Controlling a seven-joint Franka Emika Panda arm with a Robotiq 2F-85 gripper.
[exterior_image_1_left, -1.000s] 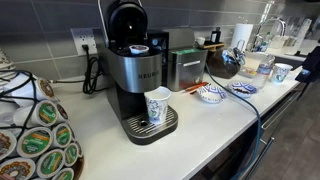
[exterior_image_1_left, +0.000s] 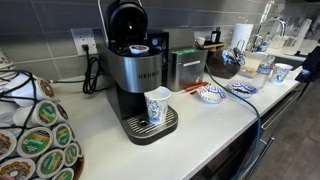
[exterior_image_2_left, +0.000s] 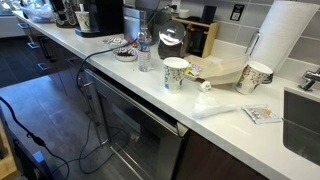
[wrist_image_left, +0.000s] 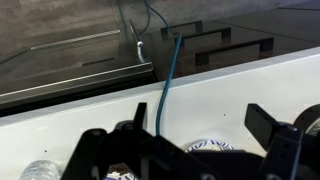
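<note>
I take the coffee maker (exterior_image_1_left: 150, 72) and what is in it as the main things. Its lid (exterior_image_1_left: 125, 22) is raised, and a pod (exterior_image_1_left: 139, 49) shows in the holder below. On the drip tray stands a patterned paper cup (exterior_image_1_left: 157, 105), upright. In the wrist view my gripper hangs over the counter's front edge, its dark fingers spread apart and nothing visible between them. A patterned bowl (wrist_image_left: 208, 146) lies below, partly hidden by the gripper body.
Coffee pods (exterior_image_1_left: 38, 140) fill a rack at the left. A toaster (exterior_image_1_left: 186, 68), bowls (exterior_image_1_left: 211, 94) and a water bottle (exterior_image_2_left: 144, 50) line the counter. More paper cups (exterior_image_2_left: 174, 75) stand toward the sink (exterior_image_2_left: 302, 125). A blue cable (wrist_image_left: 166, 90) crosses the counter edge.
</note>
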